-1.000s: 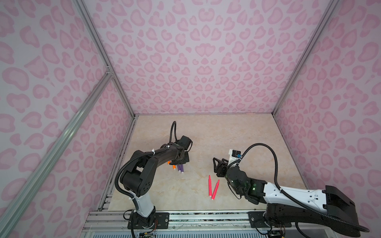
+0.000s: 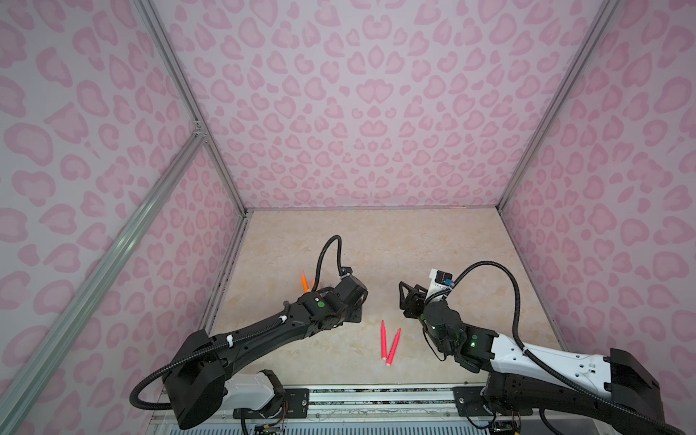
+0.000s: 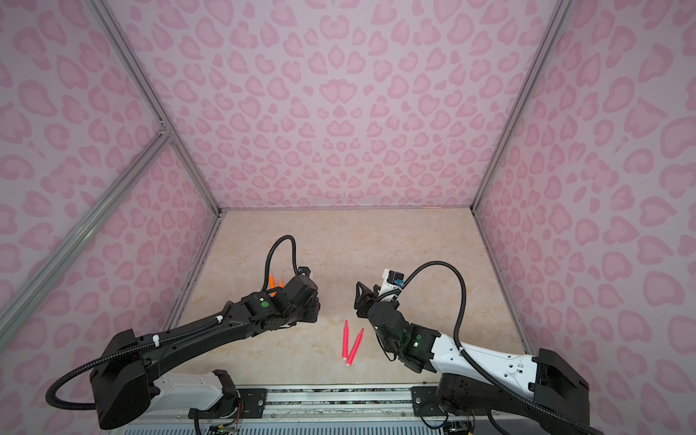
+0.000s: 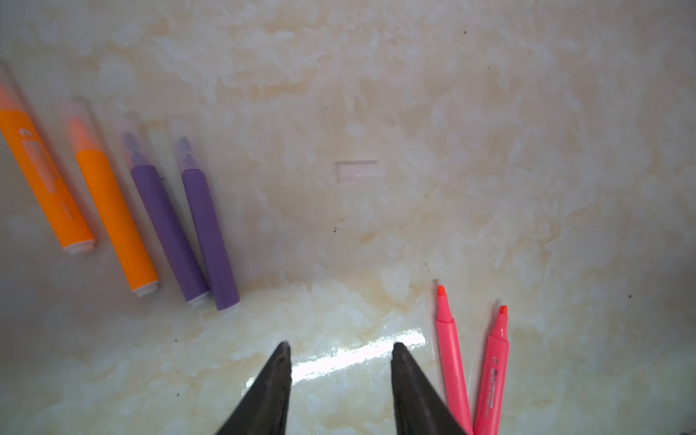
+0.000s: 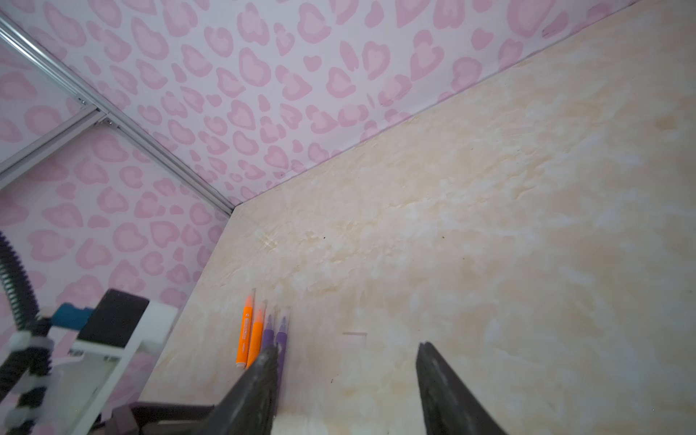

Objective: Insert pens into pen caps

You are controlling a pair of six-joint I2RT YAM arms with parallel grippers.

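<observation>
Two uncapped pink pens, a left one (image 4: 451,355) and a right one (image 4: 493,373), lie with their tips pointing away at lower right in the left wrist view. Farther left lie two orange pens (image 4: 116,217) and two purple pens (image 4: 208,232), side by side, clear caps over their tips. My left gripper is open above the table, to the left of the pink pens, nothing between its fingers. My right gripper, also open and empty, hangs over the table to the right of the pink pens as seen from above.
A small pale rectangle (image 4: 359,171) lies flat on the table; I cannot tell whether it is a loose cap. Open table (image 2: 442,232) extends behind both arms. In the top views the left arm covers most of the capped pens.
My left arm has swung toward the front and right, away from above the capped pens. The right gripper has shifted slightly right. The pink pens have stayed put.
</observation>
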